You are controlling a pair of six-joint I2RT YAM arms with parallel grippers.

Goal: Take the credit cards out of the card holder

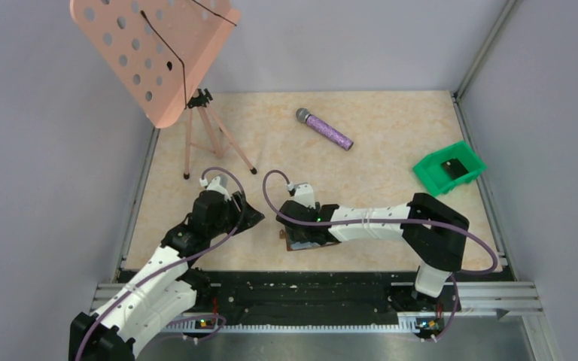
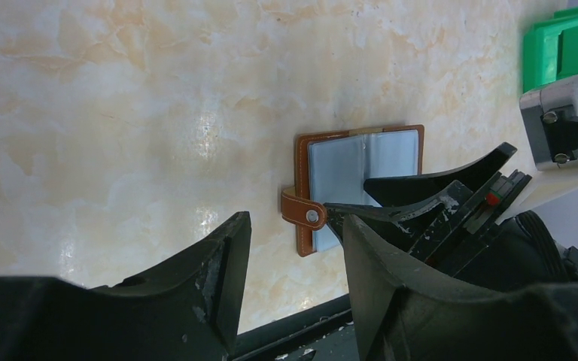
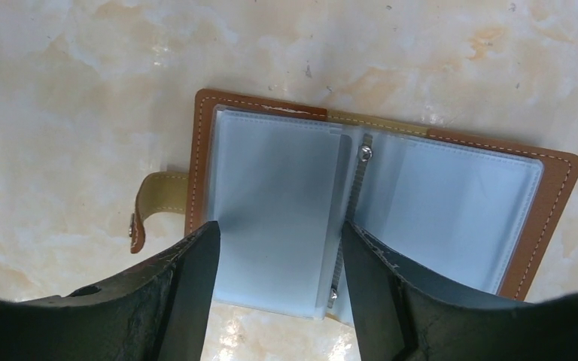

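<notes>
The card holder (image 3: 451, 137) lies spread open on the table, with brown stitched edges, two pale translucent sleeves and a clasp strap (image 3: 164, 192) sticking out to the left. In the right wrist view I make out no separate card. Over its left sleeve (image 3: 275, 195) stands my right gripper, fingers apart, one finger at each side of that sleeve. Whether those fingertips touch it I cannot tell. To the left of the holder, my left gripper is open and empty. From above, the right arm hides most of the holder.
A purple microphone (image 1: 330, 131) lies at the back middle. At the right stands a green tray (image 1: 429, 169) with a dark item (image 1: 454, 168) inside. A tripod (image 1: 214, 131) occupies the back left. Bare table surrounds the holder's far side.
</notes>
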